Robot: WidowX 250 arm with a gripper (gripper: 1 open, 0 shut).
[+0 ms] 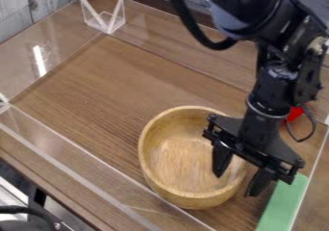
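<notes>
The black gripper (241, 158) reaches down over the right rim of a light wooden bowl (180, 158), with its fingers at that rim. It looks shut, probably on the rim, though the fingertips are partly hidden. A green flat strip (280, 208) lies right of the bowl, and a small red object (295, 114) is partly hidden behind the arm.
A clear plastic corner piece stands at the back left. The wooden table (90, 90) is clear in its middle and left. Cables lie beyond the front left edge.
</notes>
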